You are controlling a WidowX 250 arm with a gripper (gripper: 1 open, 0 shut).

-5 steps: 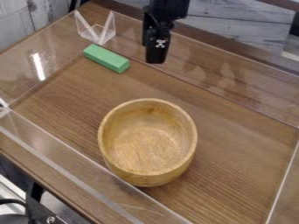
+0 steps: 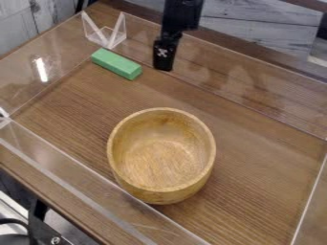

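Observation:
The black gripper (image 2: 165,54) hangs from the top centre, its fingers open, just right of and above a green block (image 2: 117,64) lying on the wooden table. A large yellow bowl (image 2: 163,156) stands in the lower middle, empty.
A clear V-shaped plastic piece (image 2: 105,31) is at the upper left, behind the green block. The table (image 2: 255,115) is clear to the right and at the lower left.
The gripper has shifted slightly to the left and its angle has changed a little. The block and bowl have not moved.

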